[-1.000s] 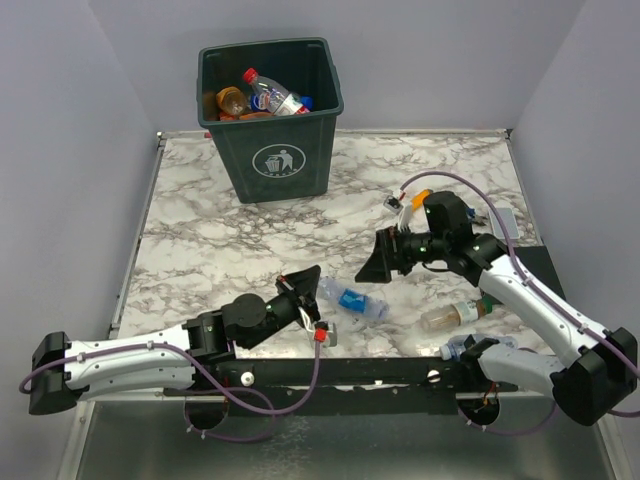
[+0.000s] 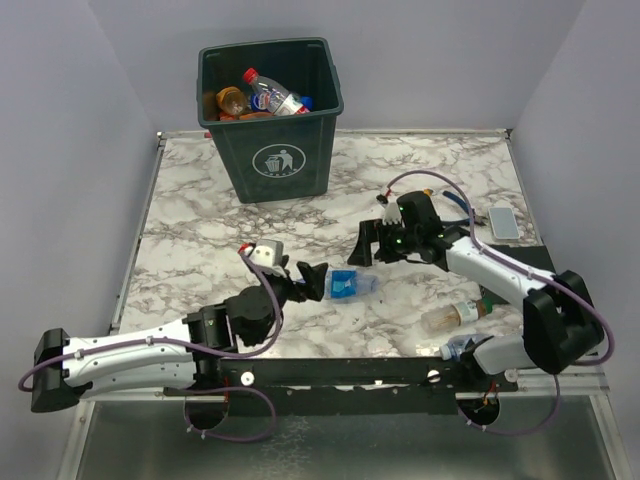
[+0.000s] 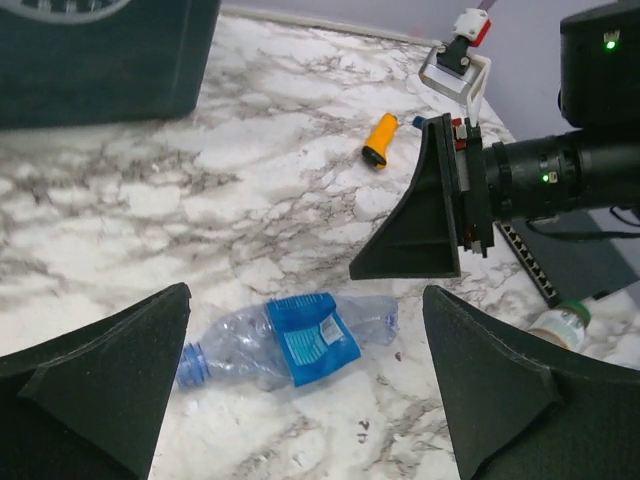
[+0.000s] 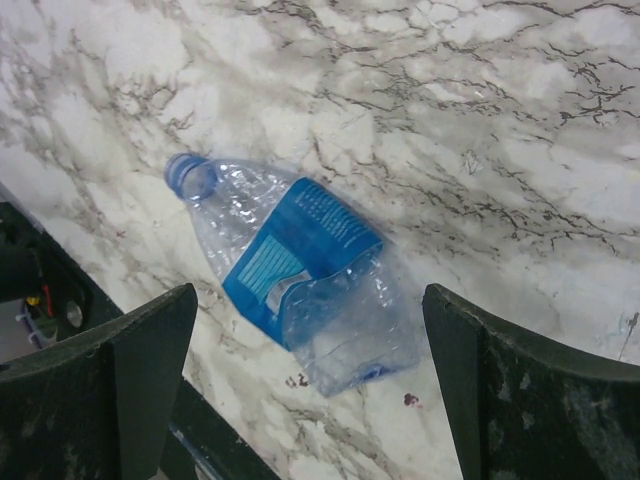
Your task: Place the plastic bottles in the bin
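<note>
A crushed clear bottle with a blue label (image 2: 345, 283) (image 3: 312, 338) (image 4: 300, 262) lies on the marble table between my grippers. My left gripper (image 2: 305, 278) is open, beside the bottle on its left. My right gripper (image 2: 366, 238) is open, above and behind it, with nothing held. Another bottle with a pale label (image 2: 450, 316) lies at the front right, with a further blue one (image 2: 460, 345) at the table edge. The green bin (image 2: 268, 150) at the back holds several bottles.
An orange-handled tool (image 3: 380, 140), a grey phone-like item (image 2: 503, 222) and a dark pad (image 2: 540, 258) lie at the right, partly behind my right arm. The table's left side is clear.
My left gripper has turned toward the bottle and moved a little to the back left. The right gripper has shifted slightly up and left. The bottle's lie has changed slightly.
</note>
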